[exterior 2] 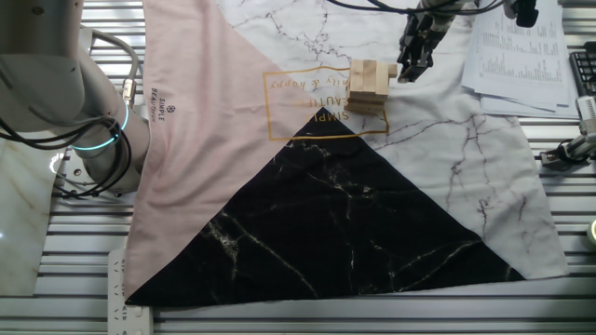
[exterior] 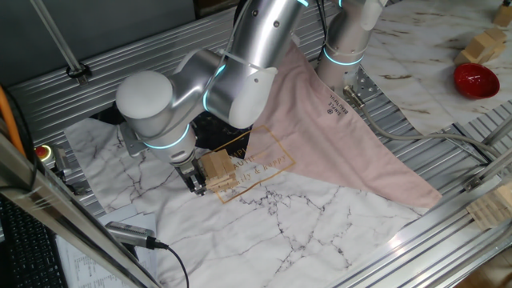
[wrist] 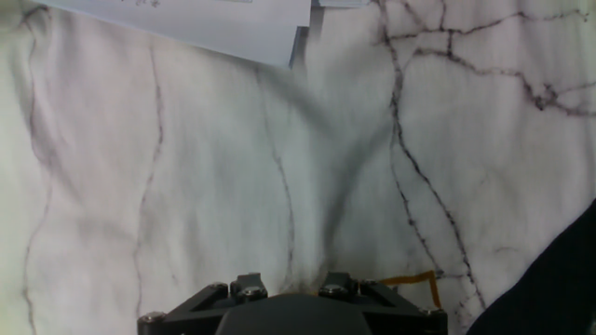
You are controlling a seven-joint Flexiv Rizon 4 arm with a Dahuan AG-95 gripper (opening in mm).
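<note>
A small stack of light wooden blocks (exterior: pixel 218 170) stands on the patterned cloth, over the gold-framed lettering. In exterior view 2 the stacked blocks (exterior 2: pixel 370 82) sit near the tip of the black triangle, with one short end jutting out to the right. My gripper (exterior: pixel 197 187) is low beside the stack, pointing down. From exterior view 2, the gripper (exterior 2: pixel 410 67) is just right of the jutting end; whether they touch cannot be made out. In the wrist view my gripper has its fingertips apart, with no block visible between them.
The cloth has pink (exterior: pixel 312 128), black (exterior 2: pixel 326 214) and white marbled areas (exterior: pixel 280 228). Paper sheets (exterior 2: pixel 517 46) lie by the keyboard. A red bowl (exterior: pixel 477 82) and more wooden blocks (exterior: pixel 482 46) are far off at the right. White cloth in front of the stack is clear.
</note>
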